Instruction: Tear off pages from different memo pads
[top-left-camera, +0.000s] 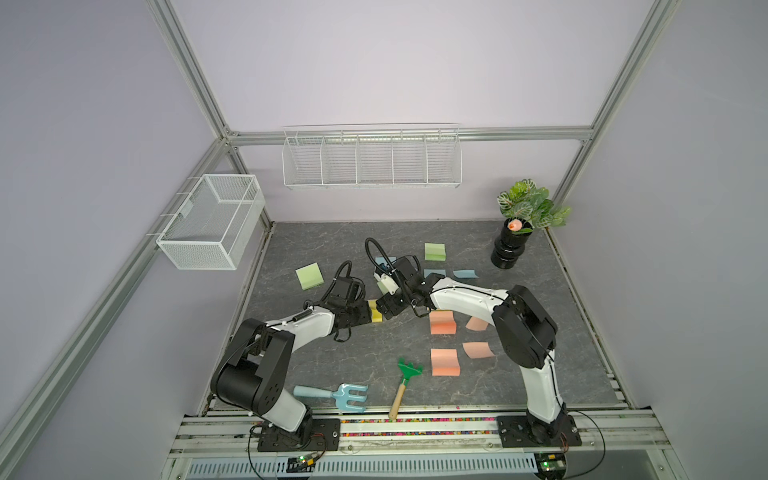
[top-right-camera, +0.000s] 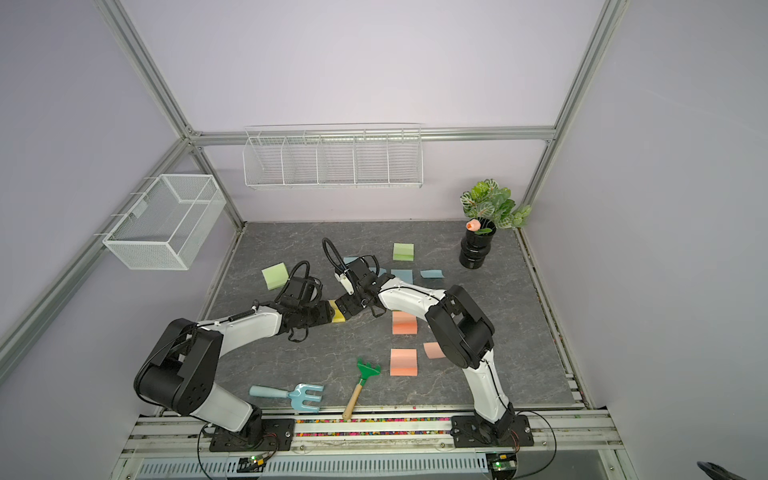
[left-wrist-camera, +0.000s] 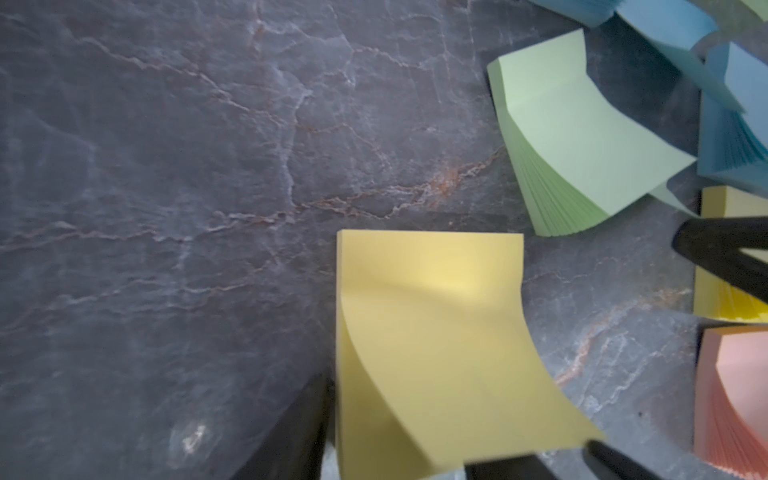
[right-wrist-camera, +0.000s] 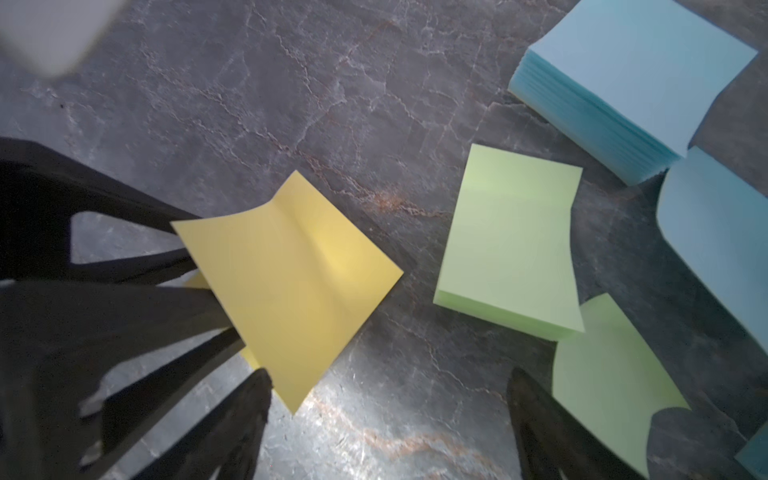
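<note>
A yellow memo pad (left-wrist-camera: 424, 336) lies on the dark table with its top sheet curling up; in the left wrist view my left gripper (top-left-camera: 368, 313) is around its lower end, fingers blurred and partly hidden beneath the sheet. My right gripper (top-left-camera: 386, 305) hangs open just right of it; in the right wrist view the curled yellow sheet (right-wrist-camera: 296, 288) sticks up beside the left gripper's black fingers. Green pads (left-wrist-camera: 576, 136), blue pads (right-wrist-camera: 624, 80) and a pink pad (left-wrist-camera: 736, 392) lie close by.
A green rake (top-left-camera: 408, 371) and blue fork (top-left-camera: 348, 396) lie at the front. Orange pads (top-left-camera: 444, 361) and loose sheets sit on the right. A potted plant (top-left-camera: 512, 236) stands at the back right; wire baskets (top-left-camera: 209, 256) hang on the walls.
</note>
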